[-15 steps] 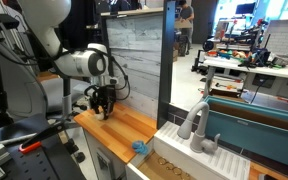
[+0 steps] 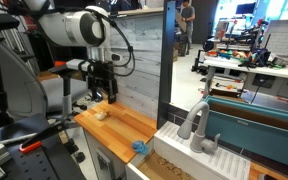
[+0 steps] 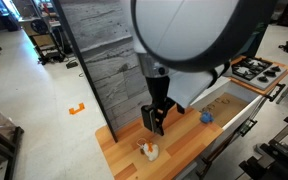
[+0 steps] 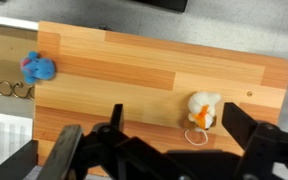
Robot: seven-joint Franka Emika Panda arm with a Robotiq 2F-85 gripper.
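A small white toy [image 2: 101, 115] with an orange part lies on the wooden counter [image 2: 134, 126], near its left end. In the wrist view the white toy [image 4: 201, 108] appears towards the right, with a thin loop of string beside it. My gripper [image 2: 101, 98] hangs above the counter, apart from the toy. Its fingers [image 4: 116, 119] are spread wide with nothing held between them. A blue knitted-looking toy [image 3: 206, 117] rests at the counter's other end, beside the drawer.
An open drawer [image 2: 172, 172] with a few small items adjoins the counter, next to a white sink with a grey faucet [image 2: 187, 123]. A grey plank wall [image 3: 149, 85] borders the counter. Bare wood separates the two toys.
My gripper has risen from low around the white toy to well above it. The toy now lies clear on the wood; the blue toy stays put.
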